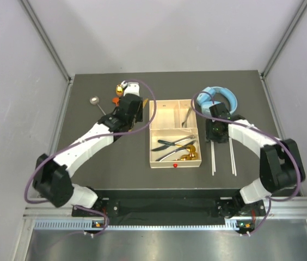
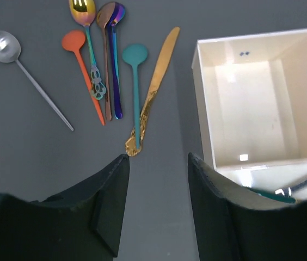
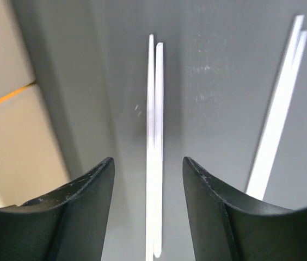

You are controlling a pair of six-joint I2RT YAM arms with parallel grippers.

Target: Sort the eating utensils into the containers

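Note:
A cream divided container (image 1: 166,114) holds knives and gold spoons in its front section, a utensil in the back right one. My left gripper is open and empty, above loose utensils left of it: a teal spoon (image 2: 135,87), gold knife (image 2: 164,54), orange spoon (image 2: 81,68), silver spoon (image 2: 42,89), gold spoon (image 2: 83,11), copper and purple spoons. My right gripper is open over a pair of white chopsticks (image 3: 159,109) beside the container; another pair (image 3: 270,130) lies to the right.
Blue headphones (image 1: 227,95) lie at the back right of the dark table. Purple cables loop over both arms. The front left of the table is largely clear.

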